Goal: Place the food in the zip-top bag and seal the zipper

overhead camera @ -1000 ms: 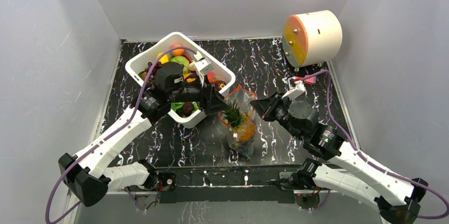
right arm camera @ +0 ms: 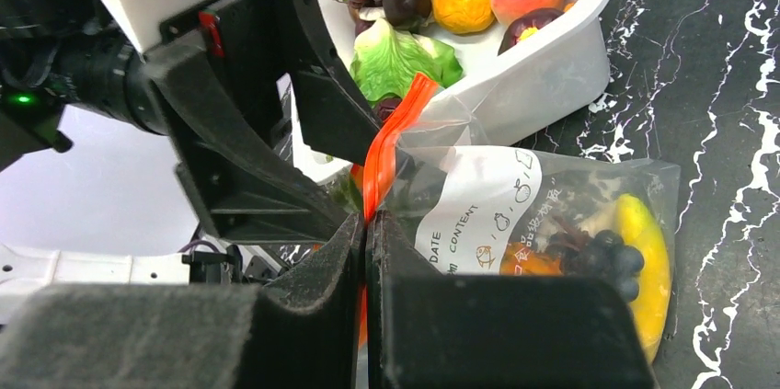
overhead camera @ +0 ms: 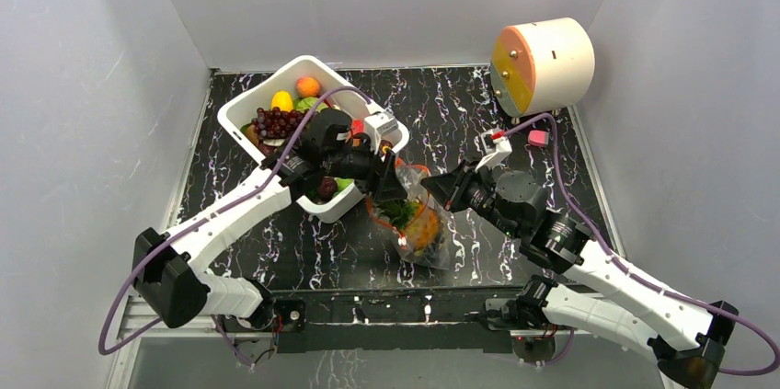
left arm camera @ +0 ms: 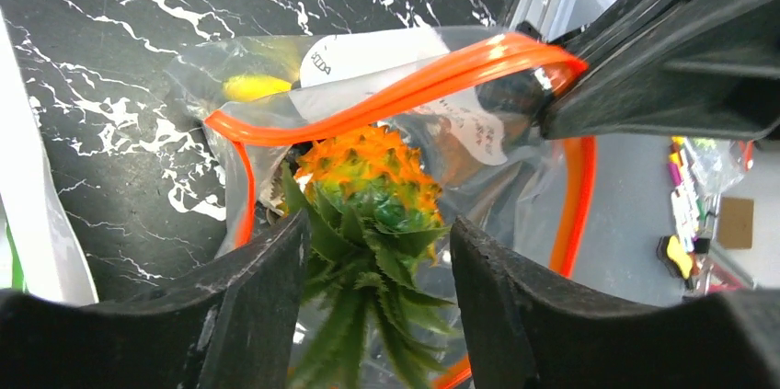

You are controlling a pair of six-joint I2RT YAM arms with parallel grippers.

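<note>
The clear bag (overhead camera: 440, 254) with an orange zip rim (left arm camera: 359, 118) lies at the middle front, its mouth gaping. A pineapple (left arm camera: 368, 168) is inside; its green leaves (left arm camera: 363, 269) stick out between my left gripper's fingers. That left gripper is open at the bag's mouth, its fingers (left arm camera: 262, 269) well apart on either side of the leaves. My right gripper is shut on the bag's orange edge. Through the plastic show a yellow fruit (right arm camera: 644, 265) and dark grapes (right arm camera: 602, 260).
A white bin (overhead camera: 242, 106) of fruit and vegetables stands behind and left of the bag, partly under my left arm. A cream and orange drum (overhead camera: 556, 62) and a pink block (overhead camera: 538, 138) sit at the back right.
My left gripper has moved right, over the bag's mouth and the pineapple leaves. The right gripper has shifted slightly left, with the bag's rim in it.
</note>
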